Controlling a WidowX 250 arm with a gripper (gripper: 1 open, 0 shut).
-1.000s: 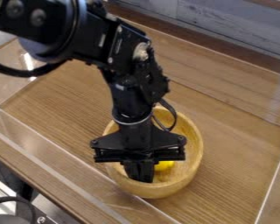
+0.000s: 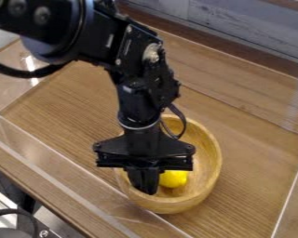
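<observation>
My black gripper (image 2: 144, 173) hangs low over a wooden bowl (image 2: 204, 160), its fingertips down inside the bowl's near left part. A yellow object (image 2: 175, 178) lies in the bowl just right of the fingers, partly hidden by the gripper body. The fingers look close together, with nothing visible held between them, though the dark body makes this hard to see.
The bowl stands on a wooden tabletop (image 2: 251, 121) near its front left edge. The table is clear to the right and at the back. A pale wall runs along the back, and dark cables show at the lower left.
The gripper has shifted slightly left and up, so more of the yellow object shows beside the fingers.
</observation>
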